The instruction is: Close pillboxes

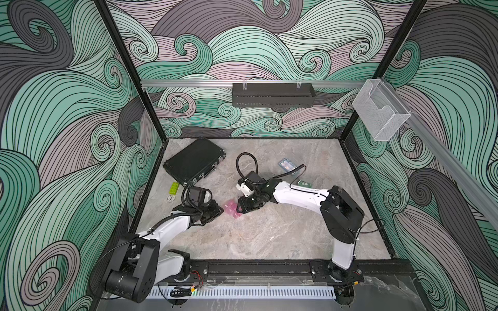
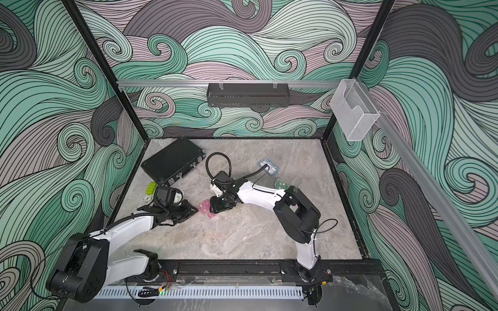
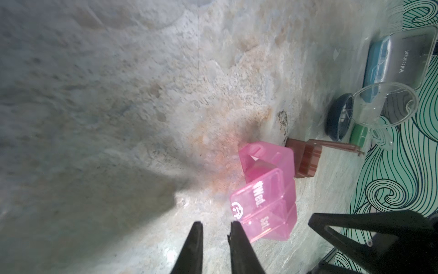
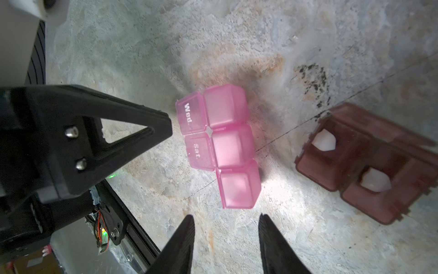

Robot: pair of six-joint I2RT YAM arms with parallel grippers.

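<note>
The pink pillbox (image 4: 232, 141) lies tipped on the table, the smooth undersides of its compartments facing the right wrist camera. Its "Wed." and "Sat." lids (image 3: 262, 205) stick out beside the compartments, swung open; the third lid cannot be made out. My right gripper is open and empty, short of the pillbox's end. On the box's other side, my left gripper stands slightly open with nothing in it; one of its fingers (image 4: 155, 123) points at the lids. A brown pillbox (image 4: 365, 169) with white pills in two compartments sits further right.
A dark blue round box (image 3: 340, 116), a green container (image 3: 359, 135) and a clear blue case (image 3: 397, 59) lie beyond the brown pillbox. A black case (image 1: 194, 160) and a lime-green box (image 1: 173, 187) are at the left. The table front is clear.
</note>
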